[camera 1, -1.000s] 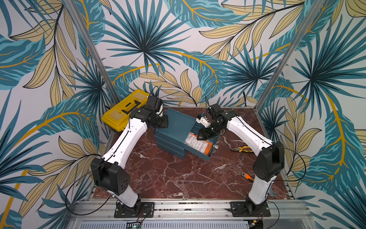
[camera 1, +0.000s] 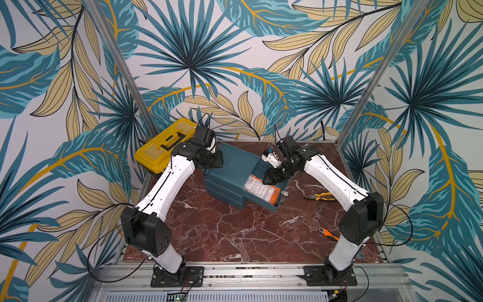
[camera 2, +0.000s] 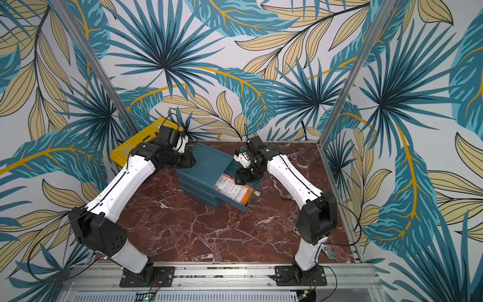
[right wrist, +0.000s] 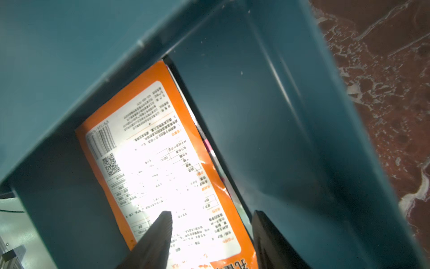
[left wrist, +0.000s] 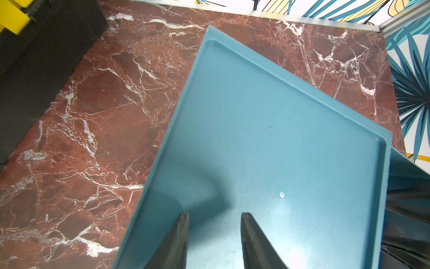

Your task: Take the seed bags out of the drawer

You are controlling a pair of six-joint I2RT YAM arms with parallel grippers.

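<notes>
A teal drawer unit (camera 1: 226,166) stands mid-table with its top drawer (right wrist: 277,134) pulled out to the right. Inside lies a flat orange-and-white seed bag (right wrist: 156,170), printed side up; a second edge shows beneath its right side. My right gripper hangs over the bag, fingers apart, nothing seen between them. My left gripper hovers above the unit’s flat top, open and empty.
A yellow toolbox (camera 1: 163,141) on a black base stands at the back left. Pliers (camera 1: 319,196) and an orange-handled tool (camera 1: 327,232) lie at the right. The front of the table is clear.
My right arm has shifted slightly, its gripper edging right over the drawer. My left arm and the drawer look unchanged.
</notes>
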